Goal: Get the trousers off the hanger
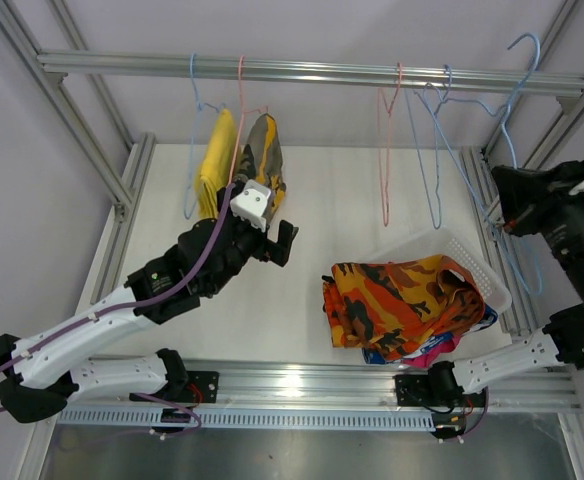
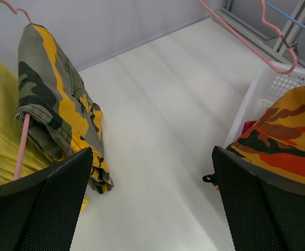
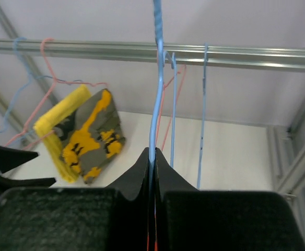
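Observation:
My left gripper (image 1: 277,238) is open below the hanging clothes, its fingers empty. A grey-and-yellow camouflage garment (image 2: 58,99) and a yellow garment (image 1: 215,160) hang on the left of the rail. My right gripper is shut on a blue hanger (image 3: 157,94), held at the upper right in the top view with no garment visible on it. An orange camouflage garment (image 1: 397,305) lies heaped in the white basket (image 1: 482,262); whether these are trousers I cannot tell.
The metal rail (image 1: 312,70) carries empty pink (image 1: 385,190) and blue hangers on the right. The white floor (image 1: 307,200) is clear between the hanging clothes and the basket.

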